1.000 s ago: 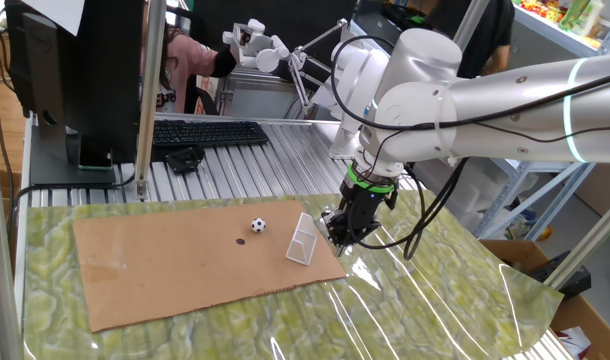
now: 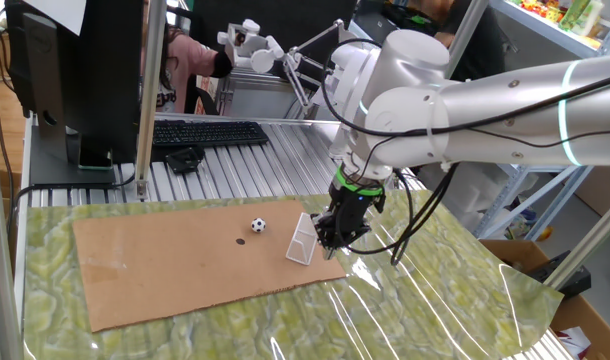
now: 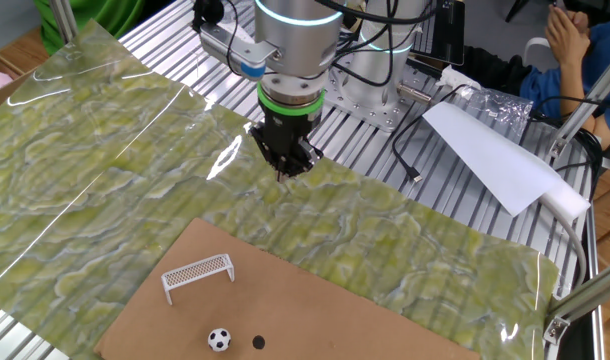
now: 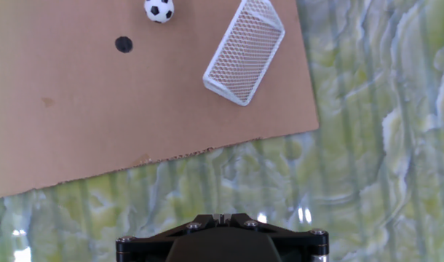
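My gripper [image 3: 280,177] hangs over the green marbled table cover, off the edge of the brown cardboard sheet [image 3: 315,310]. Its black fingertips meet at the bottom of the wrist view, shut with nothing visible between them. A small white goal with a mesh net [image 4: 245,54] stands on the cardboard near one end, apart from the gripper. The black-and-white toy football [image 4: 159,9] lies on the cardboard in front of the goal, partly cut off by the wrist view's top edge. Close to the ball is a black round spot [image 4: 124,44].
A keyboard [image 2: 210,133] and a monitor stand [image 2: 47,85] are on the slatted bench behind the cover. White rolled sheet material [image 3: 505,160] lies beside the robot base. Much of the cardboard and the marbled cover [image 3: 95,150] is bare.
In exterior view 1 the arm's wrist and gripper have shifted a little to the left since about a second ago. Ball, goal and cardboard have not moved.
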